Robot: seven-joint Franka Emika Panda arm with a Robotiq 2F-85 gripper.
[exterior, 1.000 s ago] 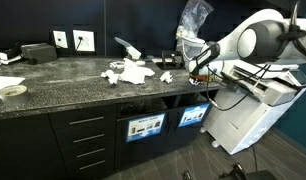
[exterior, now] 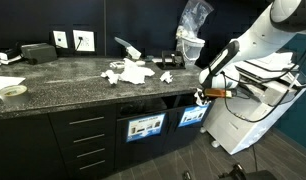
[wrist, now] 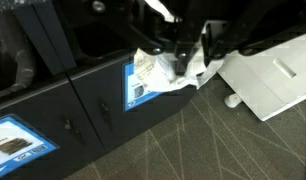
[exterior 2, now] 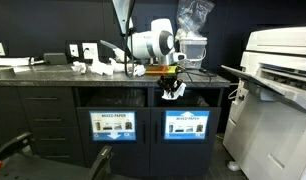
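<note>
A piece of crumpled white paper (exterior 2: 174, 90) hangs from my gripper, which is shut on it. In the wrist view the paper (wrist: 156, 74) bunches around the fingertips and partly hides them. Exterior view 2 shows it in front of the right-hand cabinet, just above the blue-and-white "mixed paper" label (exterior 2: 187, 124). Dark open slots sit under the counter edge behind it.
More crumpled paper (exterior: 131, 73) lies on the dark countertop (exterior: 78, 88), with a tape roll (exterior: 13, 91) at the left. A large white machine (exterior 2: 278, 110) stands close on the right. Open floor lies ahead of the cabinets.
The arm has come down and a little to the right, out from the counter's end. Its gripper now sits lower, near the cabinet's upper openings.
</note>
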